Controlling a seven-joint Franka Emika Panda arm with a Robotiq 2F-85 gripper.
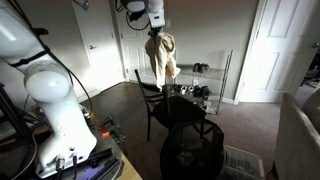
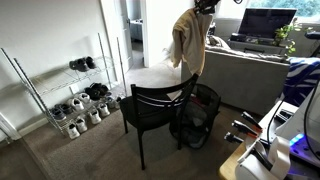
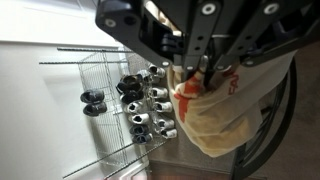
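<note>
A beige cloth (image 1: 162, 58) hangs in the air from my gripper (image 1: 156, 30), above the black chair (image 1: 158, 100). In the second exterior view the cloth (image 2: 188, 45) drapes down near the top of the chair back (image 2: 160, 95). The wrist view has the cloth (image 3: 222, 115) bunched at my gripper, which is shut on it; a small reddish mark shows on the fabric. Folds hide part of the fingertips.
A black mesh basket (image 1: 193, 150) stands on the floor beside the chair. Behind is a wire rack (image 2: 62, 90) with several shoes. A couch (image 1: 298, 140) is at the right. Carpet (image 2: 70, 155) lies bare left of the chair.
</note>
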